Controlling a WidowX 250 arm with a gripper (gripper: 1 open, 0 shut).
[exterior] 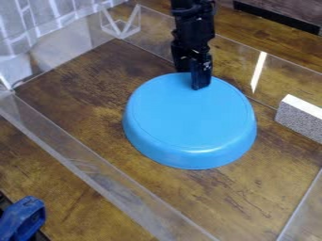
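A blue round plastic dish (pixel 186 124) lies upside down on the wooden floor of a clear-walled tray, its smooth bottom facing up. My black gripper (pixel 199 75) comes down from the top at the dish's far rim, its lower end at or just over that edge. The fingers are dark and small in this view, so I cannot tell whether they are open or shut, or whether they grip the rim.
A speckled light block (pixel 302 117) stands at the right wall. Clear walls (pixel 78 175) border the wooden floor (pixel 75 89). A blue object (pixel 18 220) sits outside at the lower left. Bare floor lies left of and below the dish.
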